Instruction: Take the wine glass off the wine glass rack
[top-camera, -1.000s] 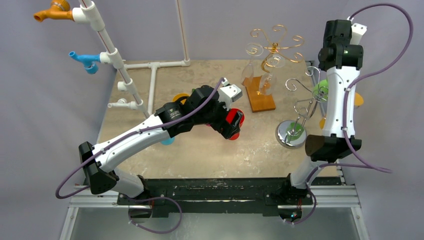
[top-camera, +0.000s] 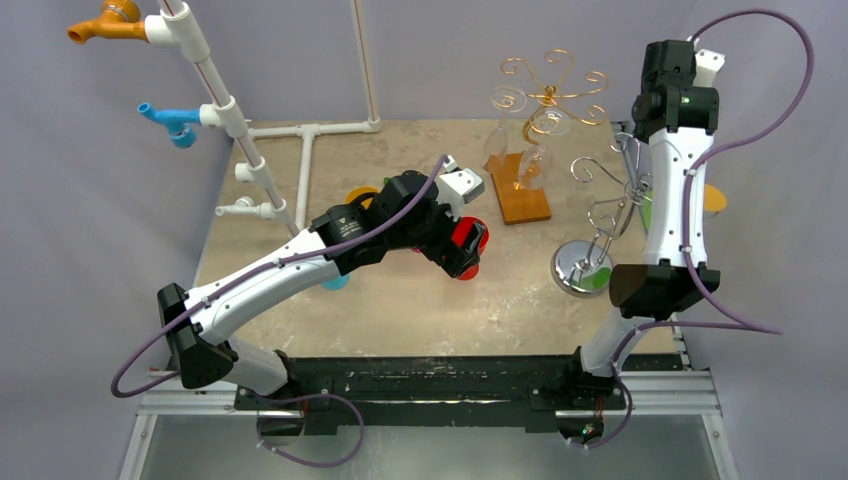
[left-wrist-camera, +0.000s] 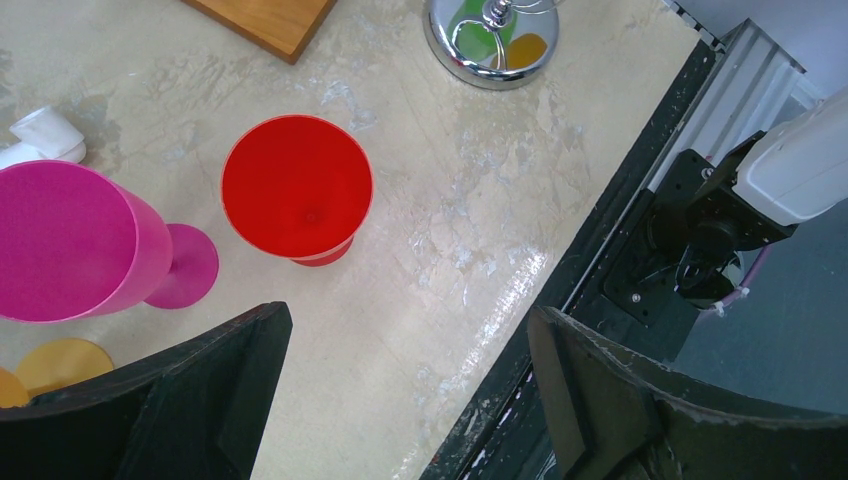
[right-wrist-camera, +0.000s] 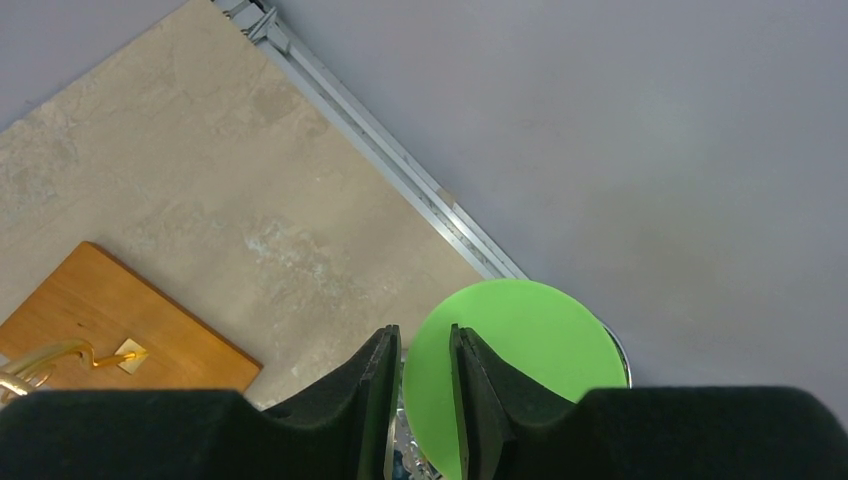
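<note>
In the right wrist view, the round foot of a green wine glass (right-wrist-camera: 530, 350) faces up at my right gripper. The fingers are nearly closed with the foot's edge showing between them, shut on the glass; the stem and bowl are hidden. The silver wine glass rack (top-camera: 581, 268) stands on the right of the table in the top view, partly behind my right arm. My left gripper is open and empty above the table, near an upright red cup (left-wrist-camera: 297, 185) and an upright magenta goblet (left-wrist-camera: 150, 255).
A gold rack on a wooden base (top-camera: 521, 205) holds clear glasses (top-camera: 534, 168) left of the silver rack. White pipes (top-camera: 308, 175) stand at the left. An orange piece (top-camera: 714, 200) shows right of my right arm. The table's front middle is bare.
Compared with a second ago, my right arm has shifted slightly left, and the green seen beside it then is now mostly hidden. My left arm has stayed still.
</note>
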